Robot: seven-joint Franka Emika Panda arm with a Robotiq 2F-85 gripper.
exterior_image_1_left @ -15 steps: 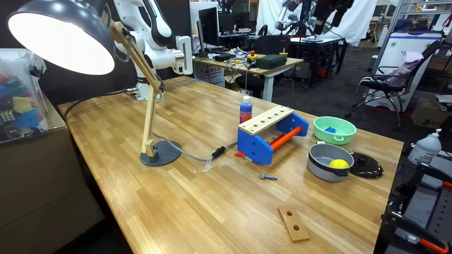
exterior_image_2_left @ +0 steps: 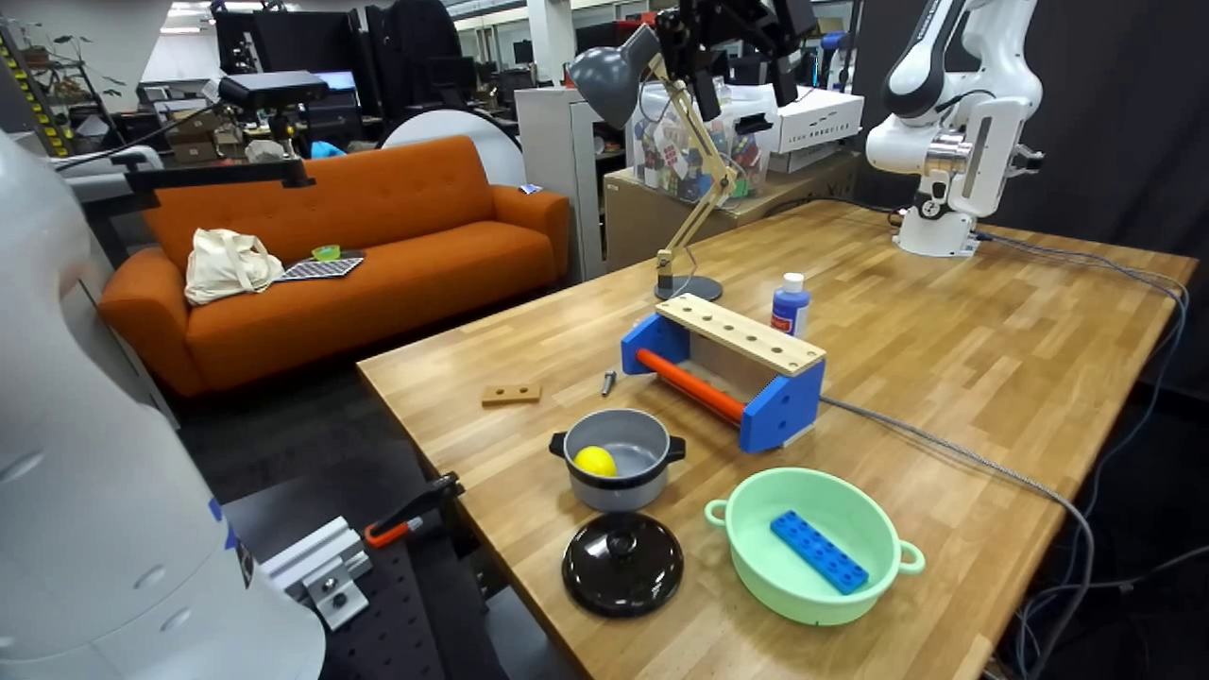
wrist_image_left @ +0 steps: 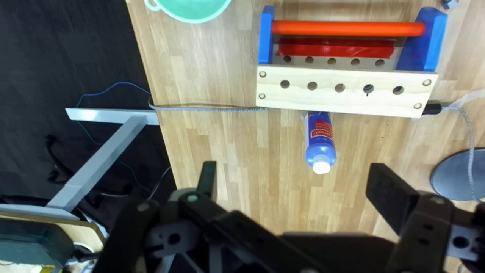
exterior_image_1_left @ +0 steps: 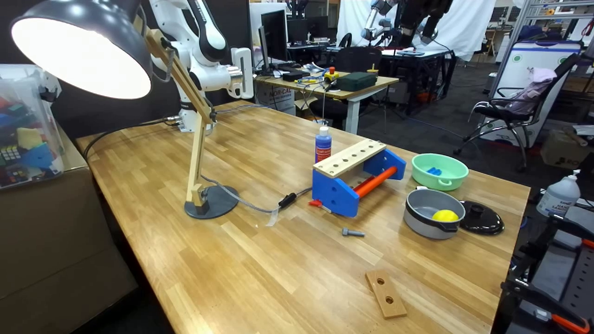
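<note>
My gripper stands open high above the table, its dark fingers point(wrist_image_left: 207, 178) wide apart with nothing between them. Below, in the wrist view, a blue bottle with a white cap point(wrist_image_left: 321, 148) stands beside the wooden toolbox point(wrist_image_left: 345, 98), which has blue ends and an orange bar. A grey pot point(exterior_image_2_left: 618, 495) holds a yellow ball point(exterior_image_2_left: 595, 461), and its black lid point(exterior_image_2_left: 623, 563) lies flat beside it. The green basin point(exterior_image_2_left: 742, 572) contains a blue perforated strip point(exterior_image_2_left: 818, 552).
A desk lamp point(exterior_image_1_left: 192, 161) on a round base rises at one side, its cable crossing the table behind the toolbox. A grey bolt point(exterior_image_1_left: 353, 233) and a wooden two-hole strip point(exterior_image_1_left: 386, 294) lie on the tabletop. A second white arm point(exterior_image_2_left: 958, 125) stands at the far end.
In exterior view 1, my gripper has shifted left and slightly down at the top of the picture. The objects on the table have not moved.
</note>
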